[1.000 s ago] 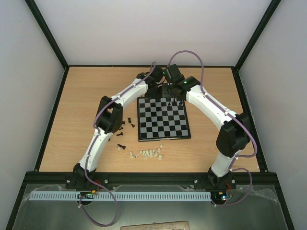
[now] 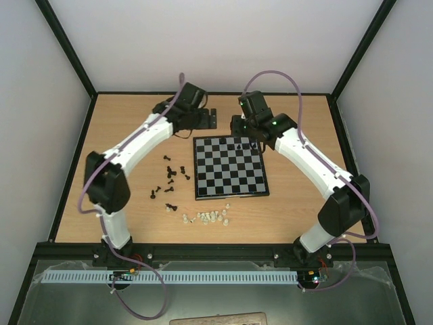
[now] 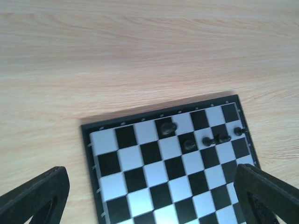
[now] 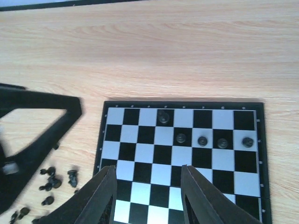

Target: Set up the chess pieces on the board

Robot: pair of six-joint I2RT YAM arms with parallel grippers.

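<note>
The chessboard lies mid-table with a few black pieces on its far right. In the right wrist view a larger black piece stands on a dark back-row square, and a row of black pawns stands one rank in front. My left gripper is wide open and empty, up and to the left of the board, with the same black piece standing free beyond its fingers. Over the board's near part in its own view, my right gripper is open, nothing between its fingertips.
Several loose black pieces lie left of the board. Several white pieces cluster in front of it. The left arm's dark gripper body crosses the right wrist view's left side. Bare table lies right of the board.
My left gripper has swung left, away from the black piece on its back-row square. The right arm shifted slightly right.
</note>
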